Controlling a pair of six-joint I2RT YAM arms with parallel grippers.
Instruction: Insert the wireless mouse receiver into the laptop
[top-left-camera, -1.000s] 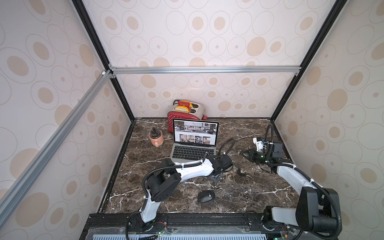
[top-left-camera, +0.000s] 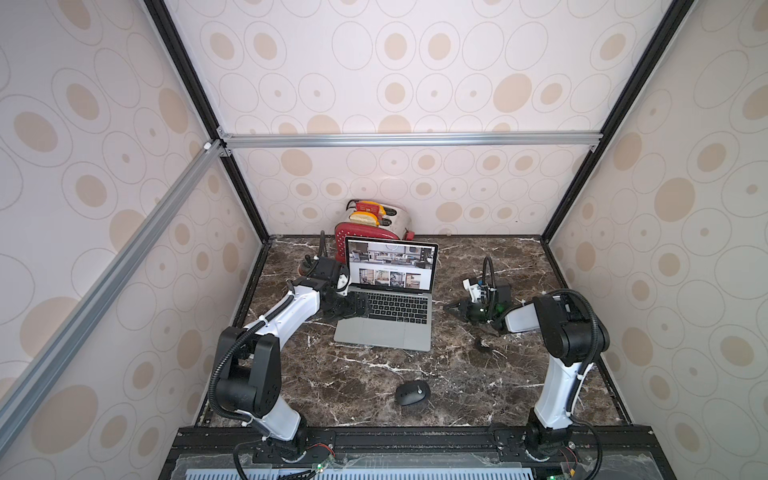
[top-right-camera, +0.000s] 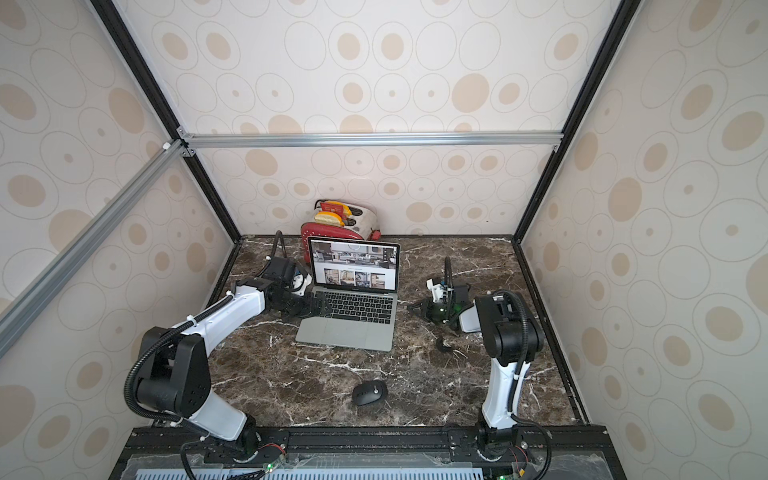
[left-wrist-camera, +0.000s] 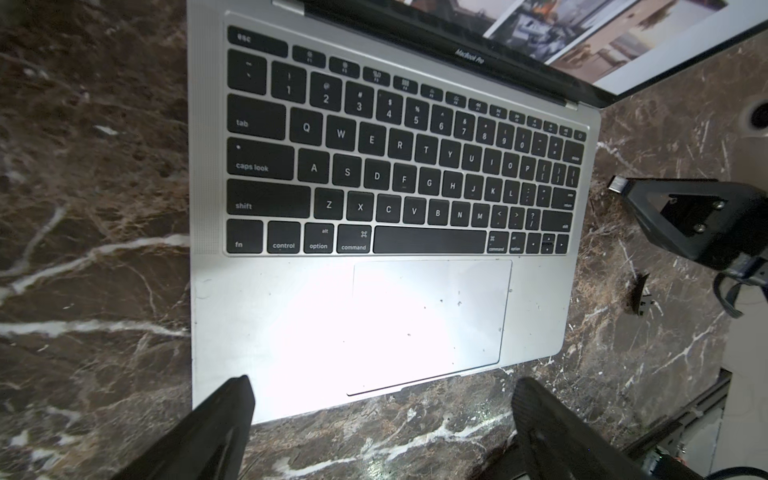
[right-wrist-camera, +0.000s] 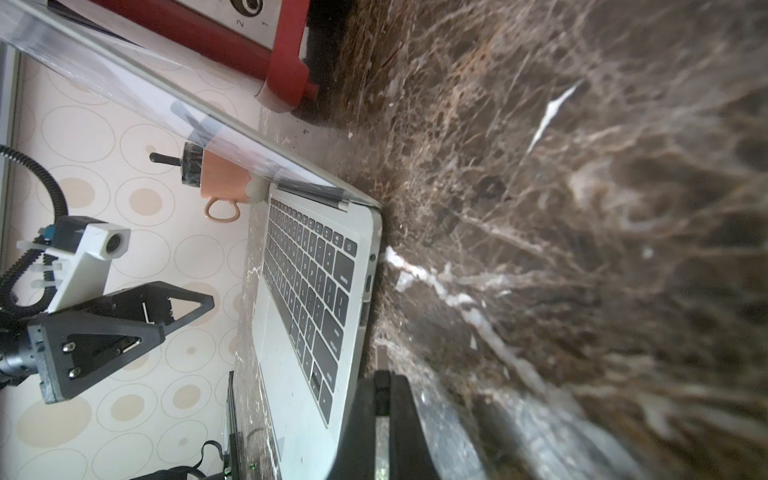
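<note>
The silver laptop (top-left-camera: 384, 330) stands with its lid up and screen lit. In the right wrist view its right side edge (right-wrist-camera: 365, 320) shows small port openings. My right gripper is shut, and a small metal tip, the receiver (right-wrist-camera: 381, 353), sticks out beyond its fingertips. That silver receiver (left-wrist-camera: 617, 184) also shows at the gripper's tip in the left wrist view, just right of the laptop and apart from it. Open and empty, my left gripper hangs over the laptop's left part. The black mouse (top-left-camera: 413, 393) lies in front of the laptop.
A red and white toaster (top-right-camera: 344, 224) stands behind the lid. The terracotta mug (right-wrist-camera: 226, 177) is beyond the laptop's left side. A small black piece (left-wrist-camera: 641, 294) lies right of the laptop. Bare marble tabletop (top-left-camera: 480, 392) stretches across the front right.
My left gripper has swung from in front of the laptop back to its left side. The right gripper has moved left, closer to the laptop's right edge. Laptop and mouse have stayed put.
</note>
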